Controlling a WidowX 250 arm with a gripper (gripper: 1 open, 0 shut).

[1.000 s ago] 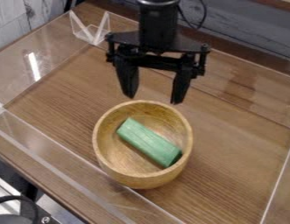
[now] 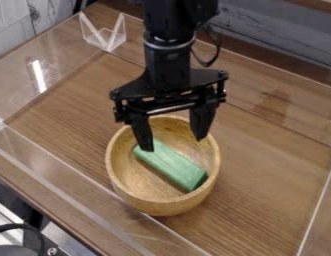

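My black gripper (image 2: pixel 164 126) hangs from the top centre of the camera view over a round tan bowl (image 2: pixel 199 202), its two fingers spread wide above the bowl's back part, nothing seen between them. Inside the bowl a pale green block (image 2: pixel 173 168) lies on a slant, running from upper left to lower right.
The wooden table (image 2: pixel 268 170) is clear to the right and left of the bowl. A clear plastic object (image 2: pixel 105 30) stands at the back left. A black cable (image 2: pixel 21 236) shows at the lower left. A grey wall rises at the back.
My gripper has turned and come down and forward, nearer the bowl, its left finger now lower over the bowl's left side. The bowl and green block have not visibly moved.
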